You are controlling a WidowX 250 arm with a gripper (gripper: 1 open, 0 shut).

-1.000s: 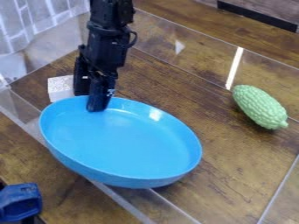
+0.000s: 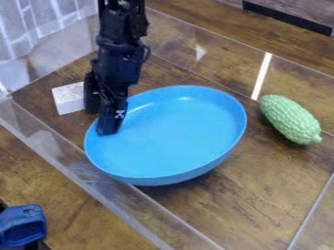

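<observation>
A large blue oval dish [image 2: 170, 137] lies on the wooden floor of the tray. My black gripper [image 2: 107, 112] reaches down from the top to the dish's upper left rim, its fingertips at or over that rim. The fingers are dark and partly hidden, so whether they grip the rim is unclear. A white patch [image 2: 68, 98] lies just left of the gripper.
A green bitter-melon-like vegetable [image 2: 290, 119] lies to the right of the dish. A blue object [image 2: 19, 226] sits in the bottom left corner. Clear wood shows behind the dish and below it on the right.
The dish has moved up and to the right and turned, its right end now higher in view. My gripper has shifted slightly down and left with it.
</observation>
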